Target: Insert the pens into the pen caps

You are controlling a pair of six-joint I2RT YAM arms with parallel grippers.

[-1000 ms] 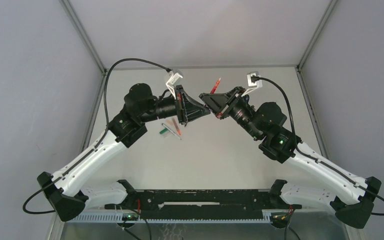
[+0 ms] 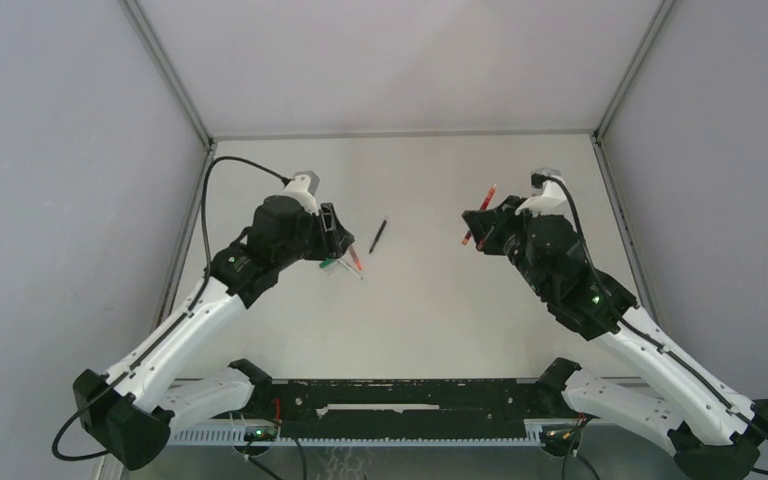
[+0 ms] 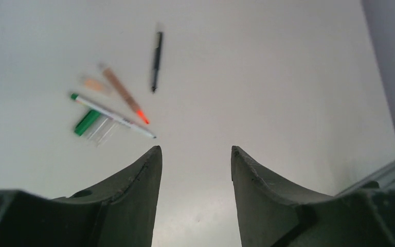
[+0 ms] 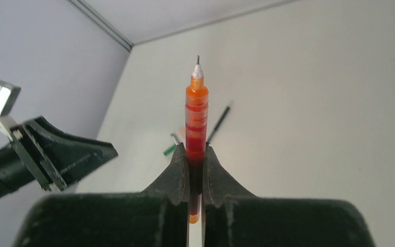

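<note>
My right gripper holds a red pen (image 4: 197, 113) with an orange section and metal tip, raised on the right. My left gripper hangs empty, part open, over the table's left-middle. Below it in the left wrist view lie a white pen with green end (image 3: 110, 113), an orange pen (image 3: 123, 90), a green cap (image 3: 86, 122), clear caps (image 3: 102, 131), a blurred orange piece (image 3: 95, 85) and a black pen (image 3: 157, 59).
The white table (image 2: 430, 320) is clear in the middle and front. Walls and metal rails border it at the sides and back.
The grippers, close together above the middle a second ago, are now apart. The left has swung down-left, turning toward the table; the right has moved right with the red pen.
</note>
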